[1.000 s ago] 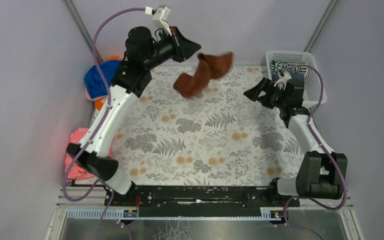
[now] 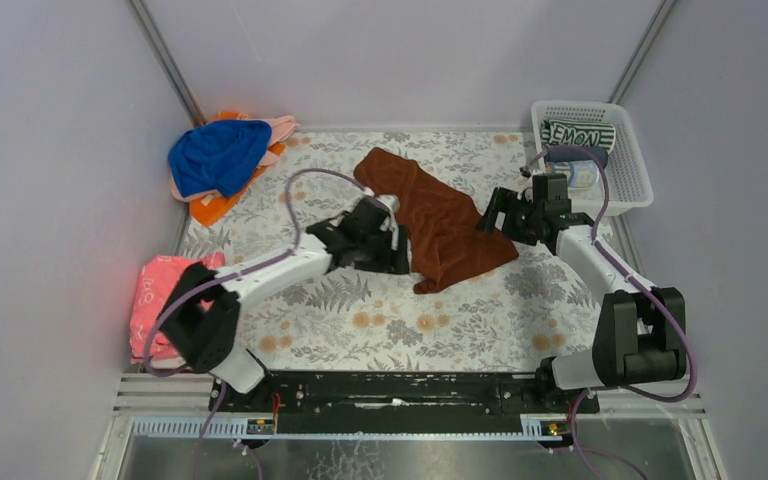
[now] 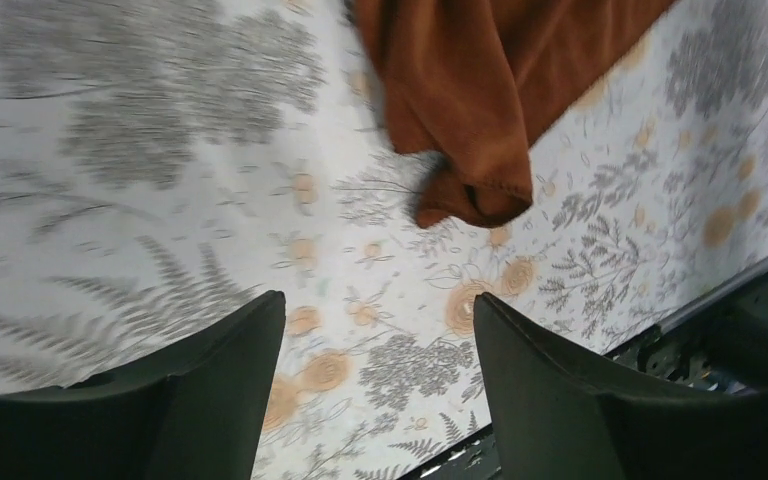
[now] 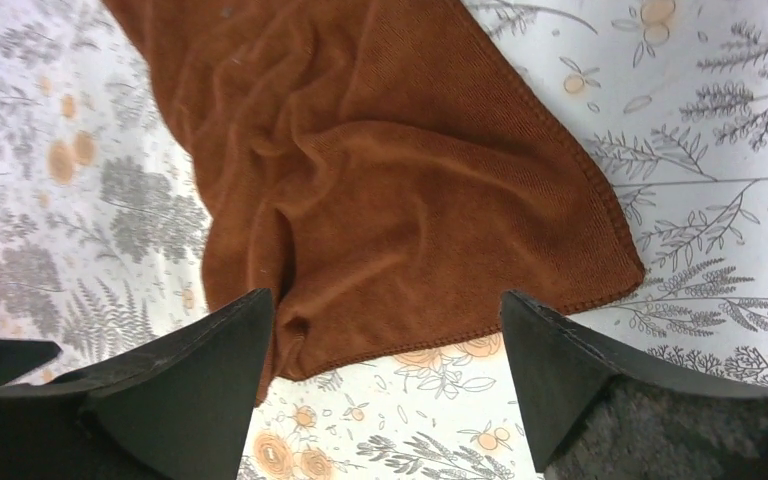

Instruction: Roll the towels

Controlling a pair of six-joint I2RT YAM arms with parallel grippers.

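A brown towel point(image 2: 450, 222) lies crumpled and partly spread across the middle of the table, running from back left to front right. The left wrist view shows its folded front corner point(image 3: 480, 170). My left gripper is open and empty, above the table by the towel's left edge. The right gripper stands over the towel's right part, its fingers apart with nothing between them. Beneath it the towel point(image 4: 410, 220) shows wrinkles on its left side and a flatter corner at right.
At the back right stands a white basket point(image 2: 643, 165) holding rolled towels. Blue cloth point(image 2: 218, 158) and orange cloth point(image 2: 212, 208) are heaped at the back left, with pink cloth point(image 2: 150, 300) nearer the front. The front of the table is clear except for the pink cloth at the left.
One second ago the brown towel hung in the air near the left gripper; now it lies on the table. The left gripper has moved toward the front of the table. The right gripper shifted slightly left and forward.
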